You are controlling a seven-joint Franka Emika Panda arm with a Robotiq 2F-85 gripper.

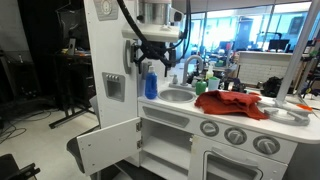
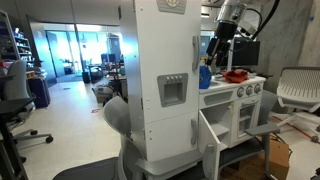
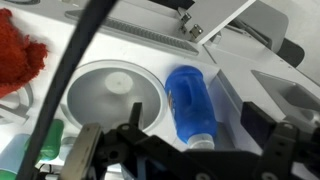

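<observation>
A blue bottle with a pale cap stands upright on the white counter, left of the sink. Seen from the wrist, the bottle lies in the gap between the open fingers, with clear space to either side. My gripper hangs just above the bottle, open and holding nothing. From the other side, the gripper again appears over the bottle.
Right of the sink are a green bottle and a red cloth. A tall white fridge unit stands close by the bottle. The cabinet door below hangs open. A faucet rises behind the sink.
</observation>
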